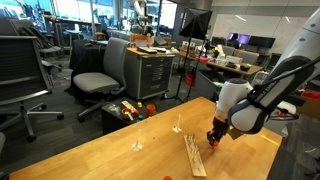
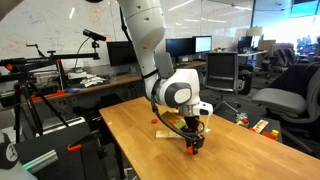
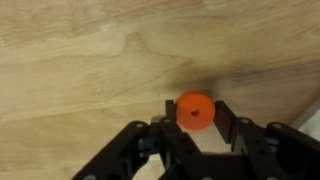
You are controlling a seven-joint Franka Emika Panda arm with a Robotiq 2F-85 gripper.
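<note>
A round orange-red object (image 3: pixel 195 111) sits between the black fingertips of my gripper in the wrist view, its flat top facing the camera. The fingers are shut on it from both sides. In exterior view 1, my gripper (image 1: pixel 212 138) is over the right part of the wooden table. Exterior view 2 shows the orange-red object (image 2: pixel 190 151) at the gripper, low by the tabletop. Whether it touches the table is hard to tell.
A pale slotted wooden board (image 1: pixel 195 156) lies to the left of my gripper. Several small coloured items, a red cup (image 1: pixel 151 109) among them, stand by the table's far edge. Bare tabletop stretches further left. Office chairs (image 1: pixel 102 80) stand beyond the table.
</note>
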